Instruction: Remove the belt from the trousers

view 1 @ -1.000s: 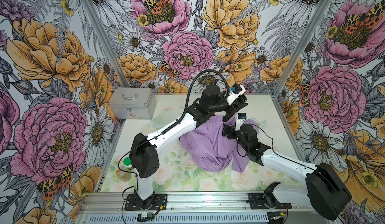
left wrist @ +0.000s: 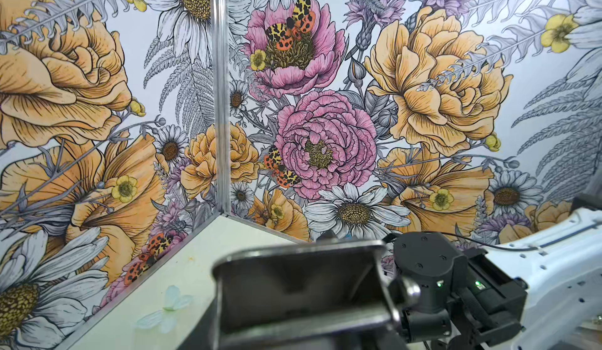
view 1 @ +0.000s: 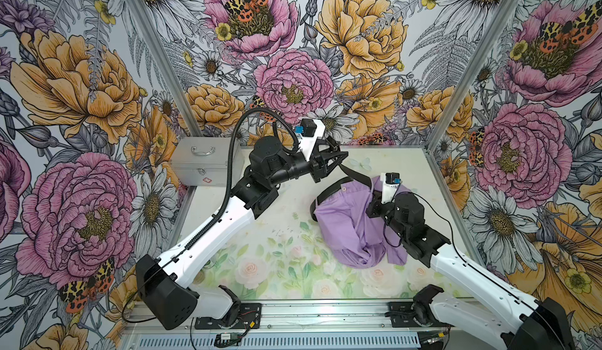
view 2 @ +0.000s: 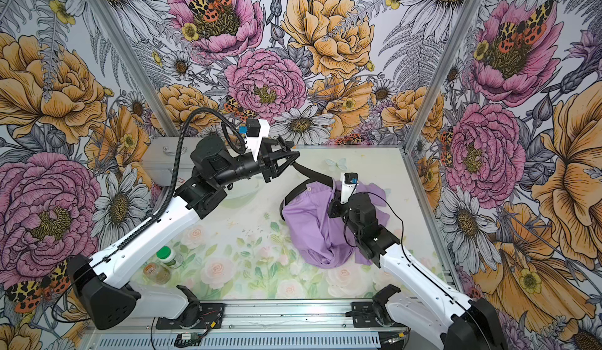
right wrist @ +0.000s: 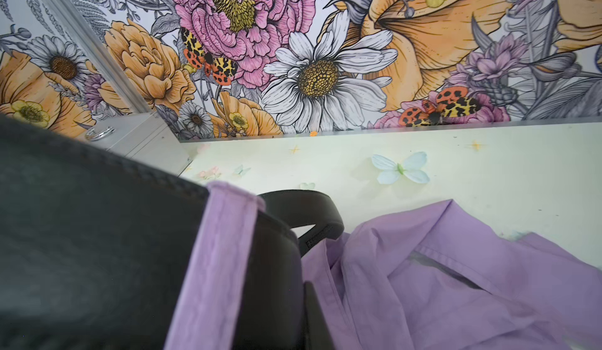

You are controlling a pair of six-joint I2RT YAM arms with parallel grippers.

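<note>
Lilac trousers [view 1: 345,230] lie bunched on the table, right of centre, with a black belt [view 1: 356,175] at the waist. One belt end stretches up and left to my left gripper [view 1: 338,156], which is shut on it above the table. A metal frame, apparently the buckle [left wrist: 301,247], fills the lower left wrist view. My right gripper [view 1: 372,208] is shut on the trousers near the waistband. Close up in the right wrist view, the belt passes under a lilac belt loop [right wrist: 213,268]. One dark finger [right wrist: 318,325] presses beside it; the other is hidden.
A grey metal case [view 1: 207,161] stands at the back left. At the front left are a green-capped bottle [view 2: 168,257] and another small jar [view 2: 156,273]. The table left of the trousers is mostly clear.
My left gripper has moved left, drawing out more belt. Lately the right gripper and trousers have shifted right.
</note>
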